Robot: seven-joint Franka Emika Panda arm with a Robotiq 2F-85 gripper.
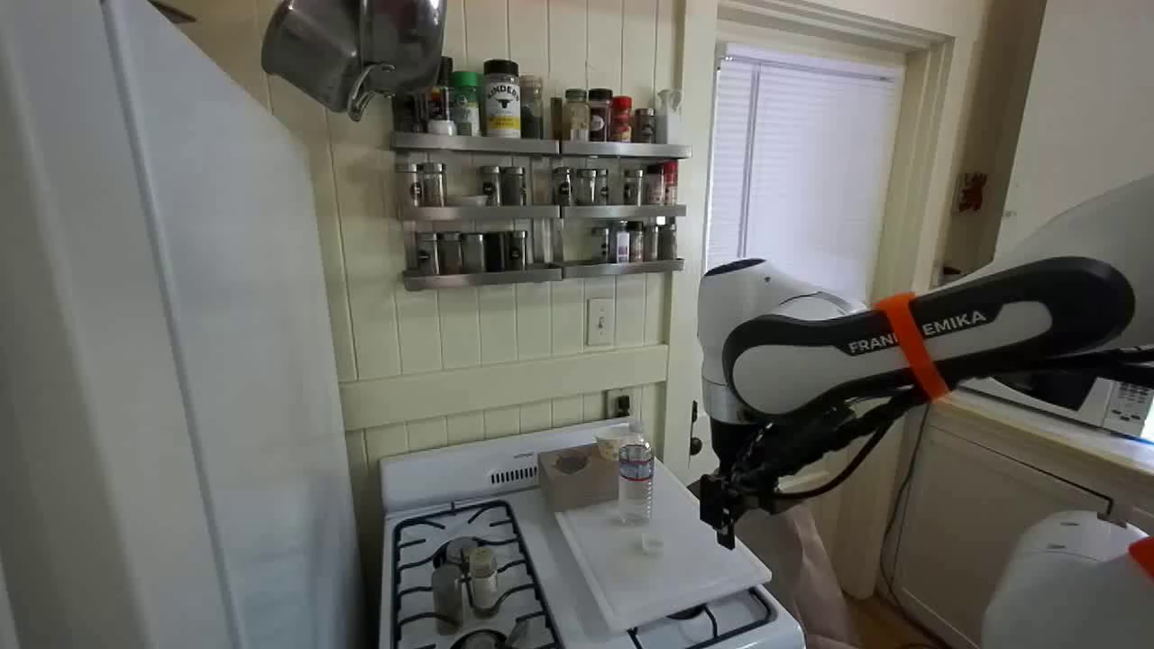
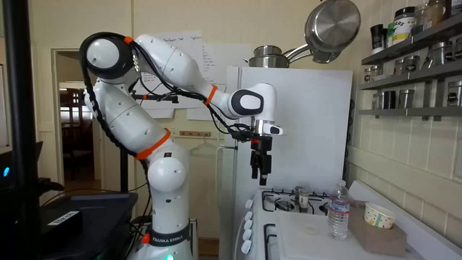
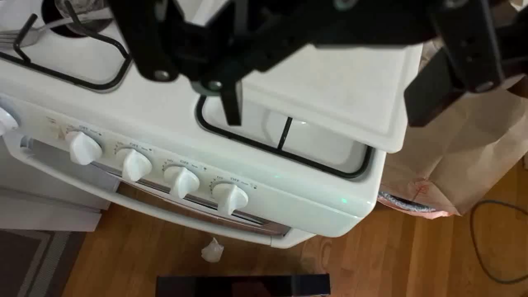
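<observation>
My gripper is open in the wrist view, its black fingers (image 3: 231,101) wide apart with nothing between them. In exterior view 2 the gripper (image 2: 260,180) points down, high above the front of the stove. On the stove lies a white cutting board (image 1: 617,584). A clear water bottle (image 1: 636,481) stands upright on the board, with a small clear round item (image 1: 651,544) lying close by. Behind the bottle, a patterned paper bowl (image 2: 379,215) rests on a brown box (image 2: 376,236). Two spice jars (image 1: 483,579) stand on the left burner grate.
Stove knobs (image 3: 183,180) and an oven handle (image 3: 148,210) line the stove's front. A fork (image 3: 29,37) lies on a grate. Beside the stove stands a paper bag (image 3: 445,153). Spice shelves (image 1: 487,213) hang on the wall; a fridge (image 2: 299,125) flanks the stove.
</observation>
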